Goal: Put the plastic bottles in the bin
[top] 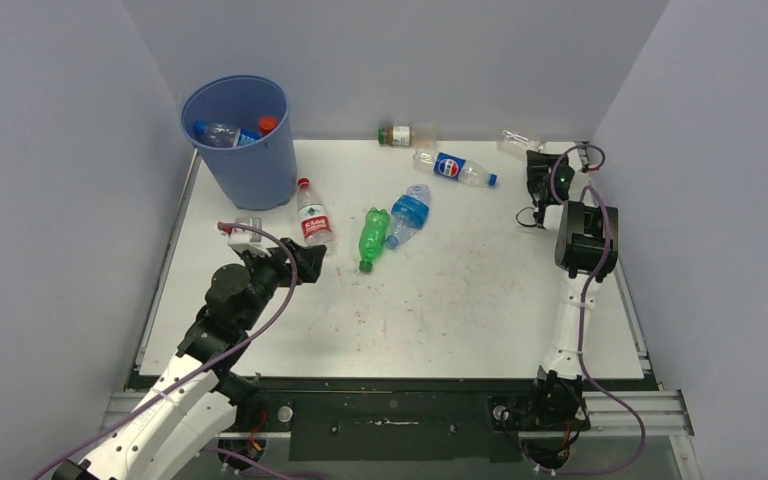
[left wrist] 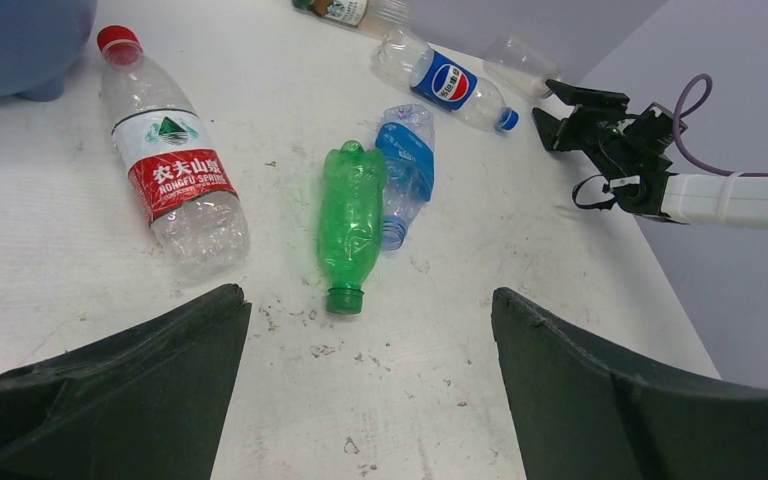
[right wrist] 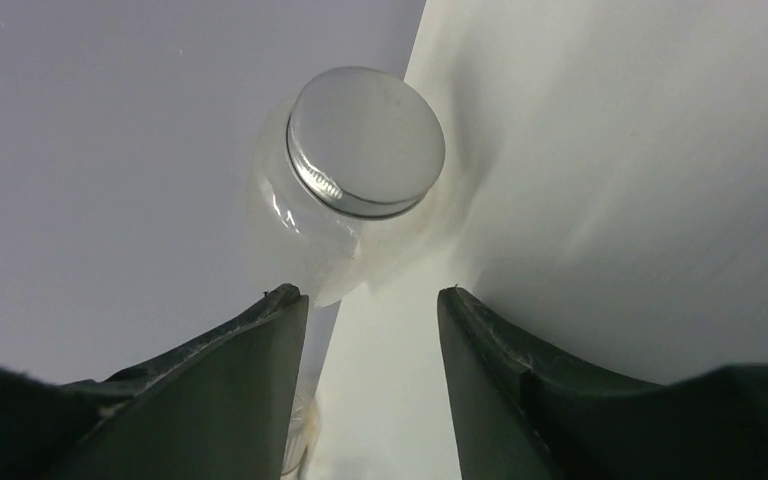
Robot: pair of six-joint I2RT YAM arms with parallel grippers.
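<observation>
My right gripper is open beside a clear jar with silver lid (right wrist: 365, 140) at the back-right corner (top: 520, 140). My left gripper hangs open above the table's left part, nothing between its fingers. Before it lie a red-label bottle (top: 315, 215), green bottle (top: 373, 240), blue-label bottle (top: 410, 210) and Pepsi bottle (top: 452, 169). A green-lidded bottle (top: 405, 135) lies at the back edge. The blue bin (top: 245, 175) at back left holds a blue-capped bottle (top: 220, 135) and something red-capped.
The table's front middle (top: 440, 320) is clear. Walls stand at the back and both sides, close to the right arm. Purple cables run along both arms.
</observation>
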